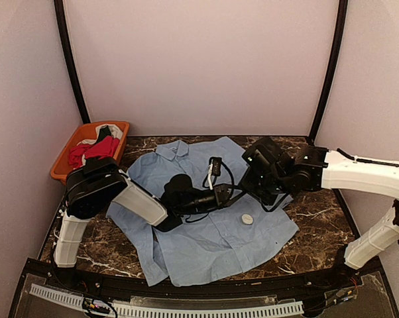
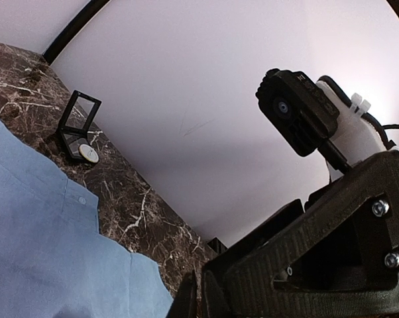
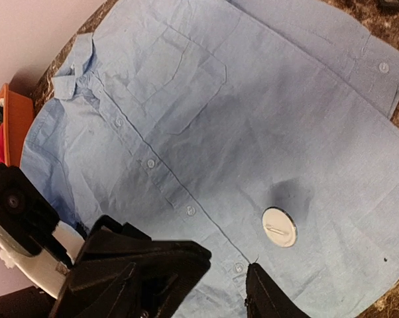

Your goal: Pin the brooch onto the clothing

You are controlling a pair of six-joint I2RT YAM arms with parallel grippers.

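A round white brooch [image 1: 247, 218] lies face down on the blue shirt [image 1: 252, 252], its pin showing in the right wrist view [image 3: 279, 226], right of the button placket. My left gripper [image 1: 229, 197] and right gripper [image 1: 252, 192] are close together above the shirt's middle, over and behind the brooch. The right gripper's dark fingers reach into the bottom of its wrist view with nothing seen held; their tips are partly hidden. The right gripper fills the lower right of the left wrist view, the left gripper's fingertips showing at the bottom centre.
An orange bin [image 1: 67, 159] with red and white cloth stands at the back left. A small open black case [image 2: 73, 132] with a round pale disc sits on the marble table [image 2: 140, 205] beside the shirt. Walls enclose the sides and back.
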